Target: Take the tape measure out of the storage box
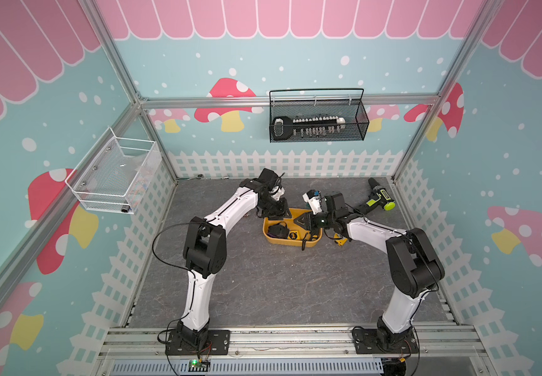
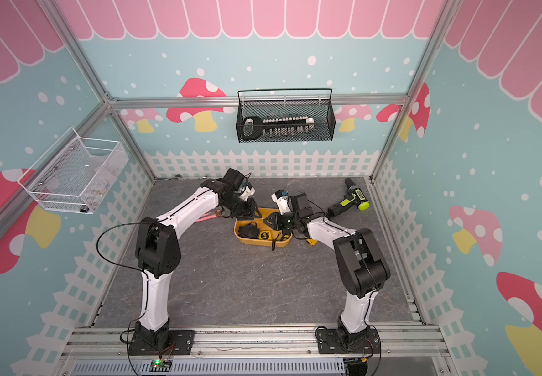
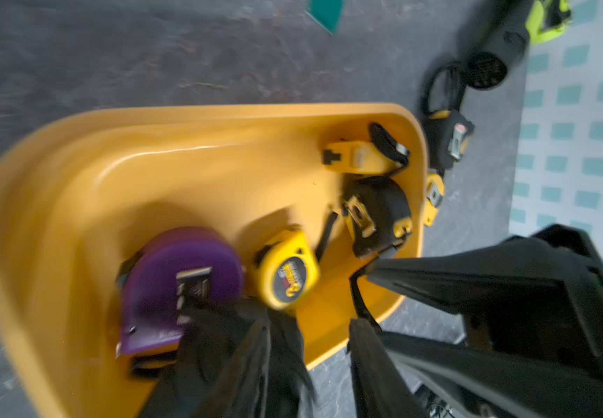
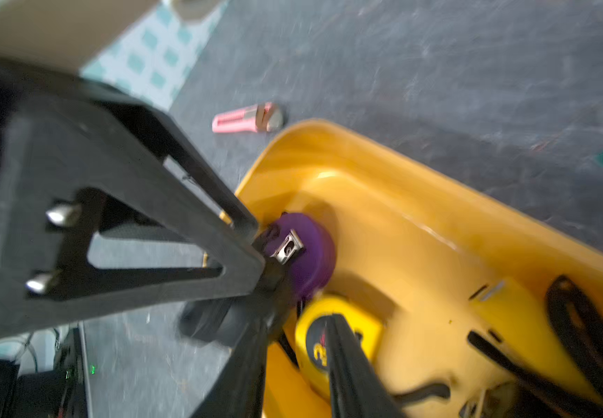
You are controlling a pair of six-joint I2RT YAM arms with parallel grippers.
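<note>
A yellow storage box (image 3: 245, 115) holds several tape measures: a purple one (image 3: 176, 278), a small yellow one (image 3: 291, 278), a yellow one with a black strap (image 3: 360, 156) and a black one (image 3: 381, 212). Another black thing (image 3: 211, 362), motion-blurred, covers part of the purple one, just under my left gripper. Its fingers stand apart, with no visible grip on that thing. Above the right half of the box is my right gripper; its blurred fingers look apart, and I cannot tell whether anything is between them. A thin dark strap (image 3: 360, 299) hangs near its tips.
A green drill (image 1: 377, 195) lies at the back right. More tape measures (image 3: 448, 139) sit outside the box's right end, and a pink cutter (image 4: 245, 120) lies off its left end. The front floor is clear. Both arms are close together.
</note>
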